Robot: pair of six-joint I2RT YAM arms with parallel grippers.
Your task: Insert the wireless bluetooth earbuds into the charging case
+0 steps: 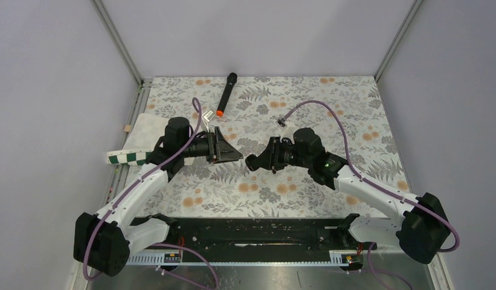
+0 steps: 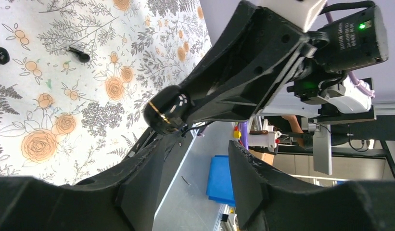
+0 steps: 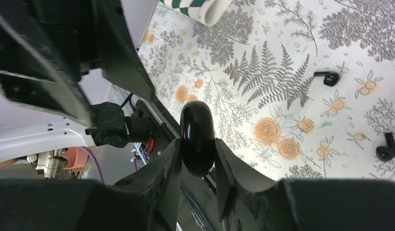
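Note:
A glossy black charging case (image 1: 252, 162) (image 2: 164, 107) (image 3: 197, 125) is held by my right gripper (image 1: 266, 158), which is shut on it. My left gripper (image 1: 238, 154) is parted from the case and stands open, fingers apart with nothing between them, just left of the case in the top view. Two small black earbuds lie separately on the floral cloth: one (image 3: 331, 78) farther from the front edge in the right wrist view, the other (image 3: 386, 153) at that view's right.
A black microphone (image 1: 226, 90) lies at the back. A white board (image 1: 141, 132) and a green checked item (image 1: 127, 156) lie at the left. The cloth's front edge borders a dark strip (image 1: 251, 232); the back right of the table is clear.

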